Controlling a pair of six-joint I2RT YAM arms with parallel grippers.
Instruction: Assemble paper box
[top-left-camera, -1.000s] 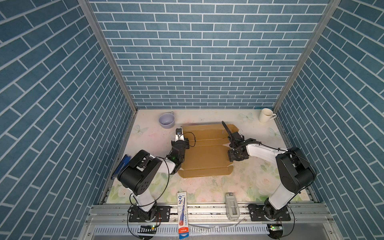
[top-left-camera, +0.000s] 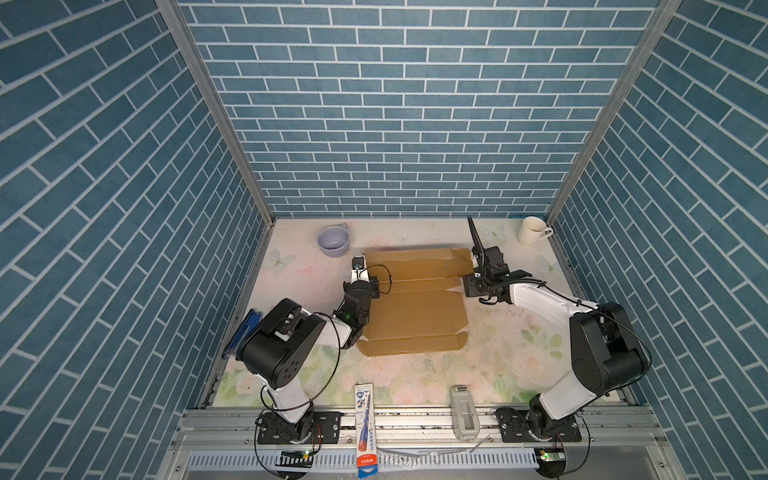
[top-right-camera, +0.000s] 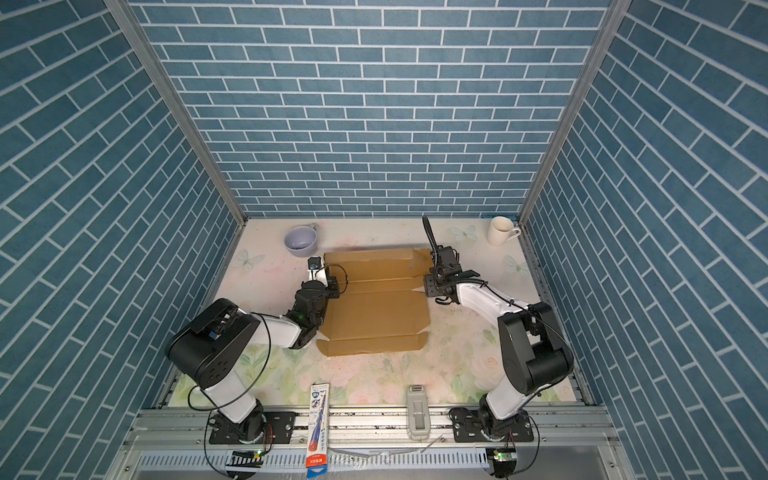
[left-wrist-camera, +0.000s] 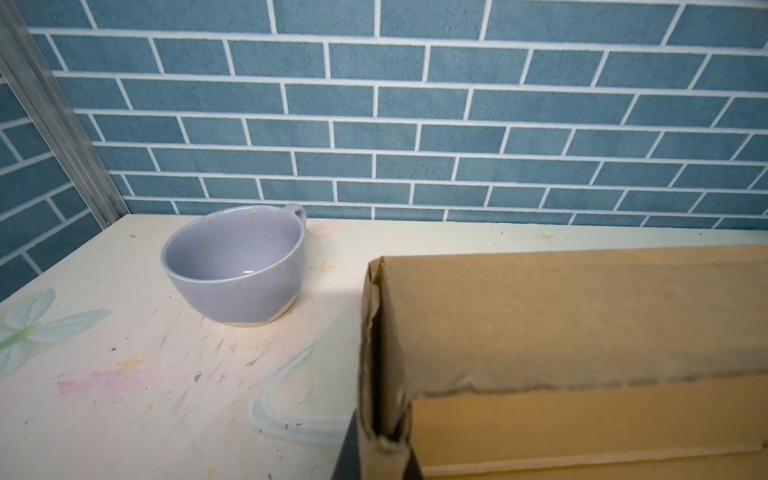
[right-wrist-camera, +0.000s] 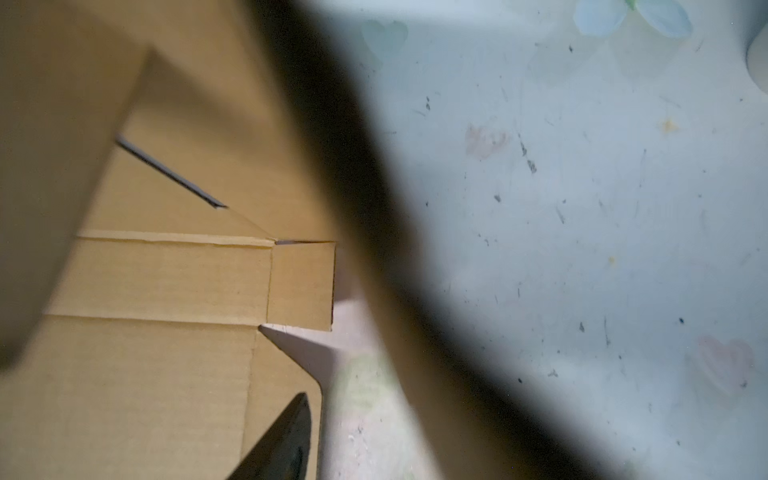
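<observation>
The brown cardboard box (top-left-camera: 417, 310) lies in the middle of the table, its back wall (left-wrist-camera: 576, 312) raised and its front flap low. At the back left corner my left gripper is shut on the folded cardboard edge; only its dark fingertips show. By the back right corner is my right gripper (top-left-camera: 480, 265), its fingers apart. In the right wrist view the shaded side of a near cardboard flap is large and blurred, one dark finger (right-wrist-camera: 284, 440) small and lower. A blurred brown cardboard edge runs along the shaded side; contact cannot be told.
A lilac cup (left-wrist-camera: 240, 264) stands behind and left of the box. At the back right is a white mug (top-left-camera: 531, 232). A long packaged pen (top-left-camera: 365, 428) and a grey device (top-left-camera: 464, 412) lie at the front edge. Table beside the right arm is clear.
The right gripper has moved back along the box's right side, shifting outward a little, to the back right corner. The left arm and the box have barely moved.
</observation>
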